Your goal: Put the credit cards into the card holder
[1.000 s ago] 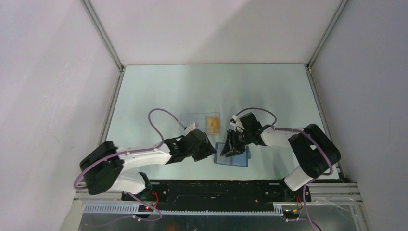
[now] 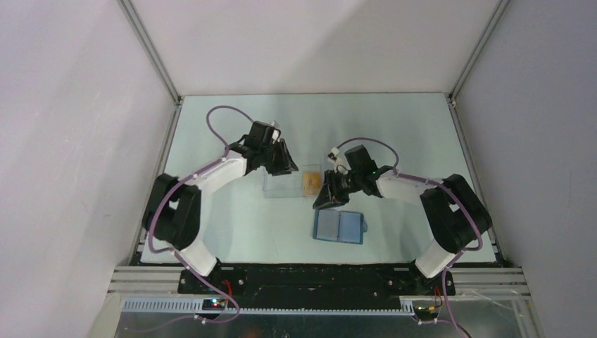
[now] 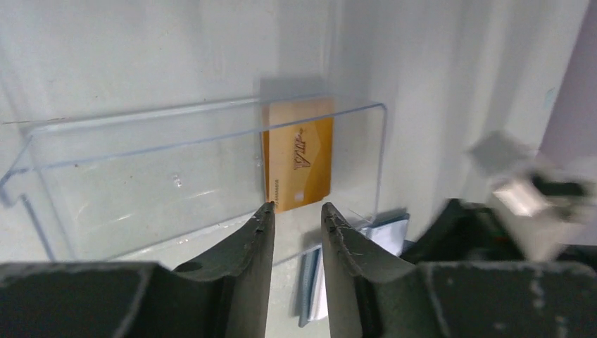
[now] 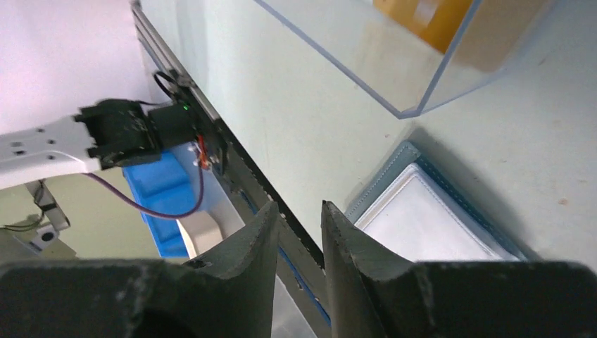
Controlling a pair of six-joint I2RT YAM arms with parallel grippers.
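An orange card stack (image 2: 311, 184) (image 3: 303, 160) stands at the right end of a clear acrylic box (image 2: 278, 191) (image 3: 141, 155). My left gripper (image 2: 287, 169) is above the box, its fingers part open, nothing between them. My right gripper (image 2: 324, 201) hangs just right of the box, above the blue-edged card holder (image 2: 350, 227) (image 4: 429, 218), which lies open with pale pockets. Its fingers are part open too, with nothing seen between them.
The table (image 2: 394, 127) is clear at the back and on both sides. Rails and a dark strip (image 2: 310, 282) run along the front edge.
My left gripper has moved up and back from the front of the table to over the acrylic box. My right gripper has moved slightly back and left.
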